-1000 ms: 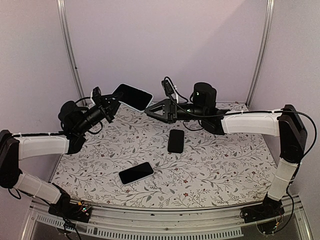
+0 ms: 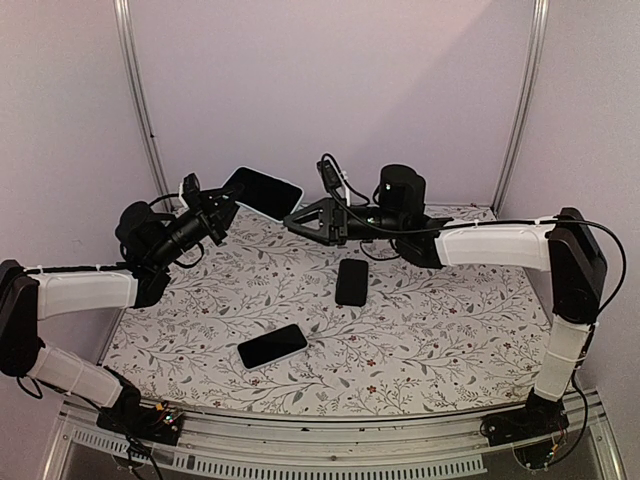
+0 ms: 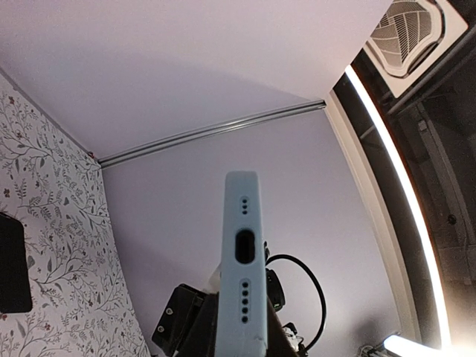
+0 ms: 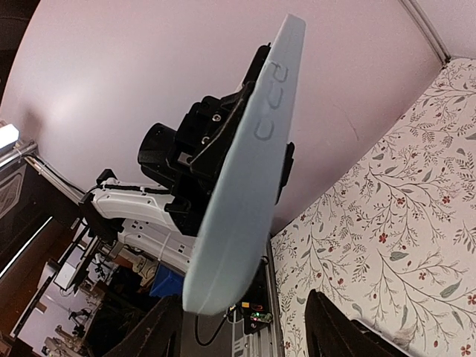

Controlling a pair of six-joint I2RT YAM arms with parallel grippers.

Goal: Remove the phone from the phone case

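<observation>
Above the table, my left gripper (image 2: 232, 193) is shut on one end of a black-screened phone (image 2: 265, 192) in its pale case (image 2: 282, 215). The left wrist view looks along the edge of the pale blue case (image 3: 244, 275), showing a port cutout and small holes. That gripper's fingers are mostly hidden behind the case there. My right gripper is part open at the case's other end. In the right wrist view, the near end of the case (image 4: 212, 286) appears between the fingertips, closer to the left one; contact cannot be told.
Two more dark phone-like slabs lie on the flower-patterned table: one near the front (image 2: 273, 346), another farther back (image 2: 352, 282). Most of the tabletop (image 2: 430, 340) is bare. Walls enclose the back and sides.
The right gripper has moved slightly left, closer to the free end of the cased phone. The left arm and the slabs on the table look unmoved.
</observation>
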